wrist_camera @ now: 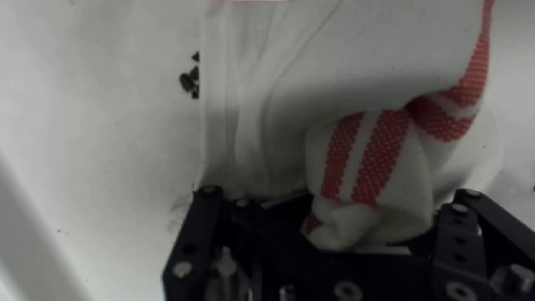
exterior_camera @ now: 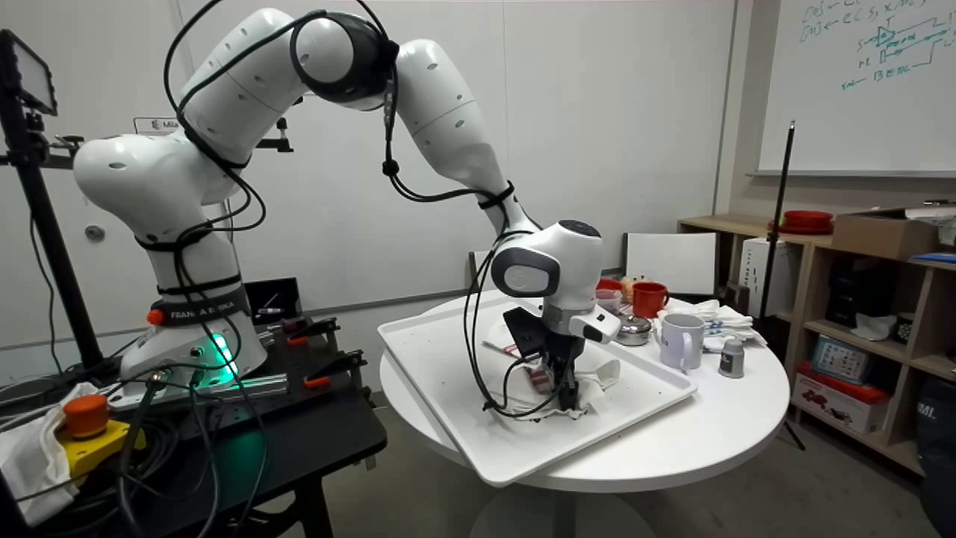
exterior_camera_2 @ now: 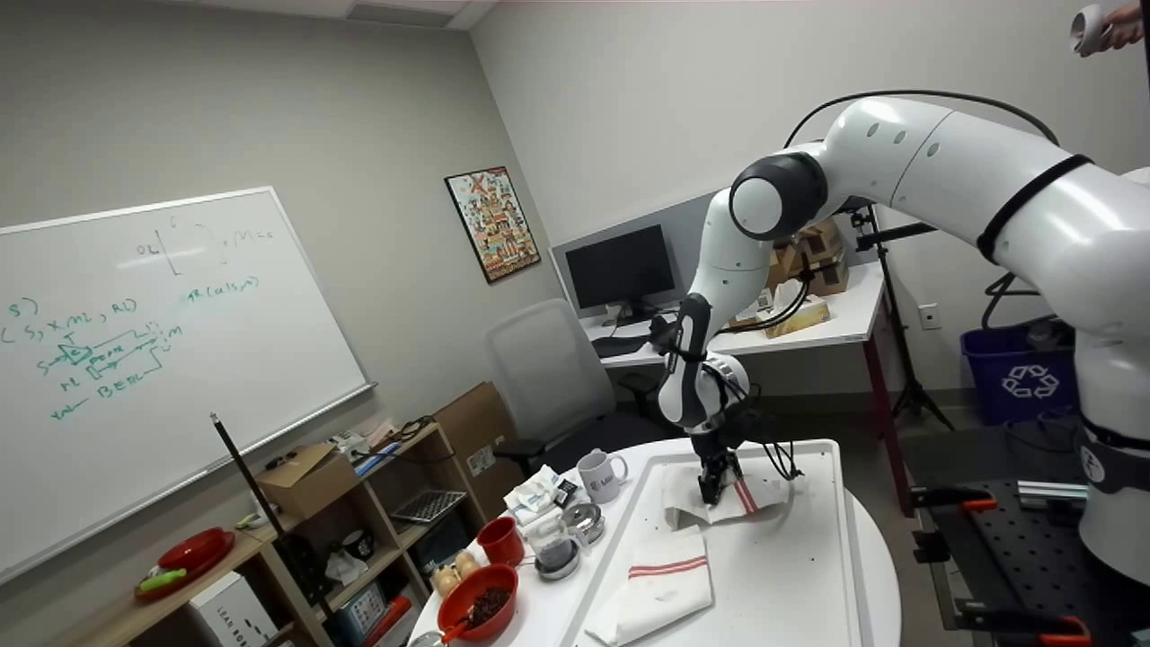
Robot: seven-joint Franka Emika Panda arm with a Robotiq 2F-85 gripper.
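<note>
A white cloth with red stripes (wrist_camera: pixel 361 65) fills much of the wrist view, bunched up against my gripper (exterior_camera: pixel 568 405). The gripper is shut on this cloth and points down, low over the white tray (exterior_camera: pixel 502 453); its fingertips are hidden behind the folds in the wrist view. Loose parts of the cloth (exterior_camera_2: pixel 757 498) spread on the tray around the fingers. Small dark crumbs (wrist_camera: pixel 188 82) lie beside the cloth's left edge. Whether more crumbs are under it cannot be seen.
A second striped cloth (exterior_camera_2: pixel 659 591) lies folded on the tray. Beyond the tray's edge stand a grey mug (exterior_camera_2: pixel 599 474), a red mug (exterior_camera: pixel 649 300), a metal tin (exterior_camera: pixel 633 331), a small grey bottle (exterior_camera: pixel 732 358) and a red bowl (exterior_camera_2: pixel 487 606). The tray's near part is clear.
</note>
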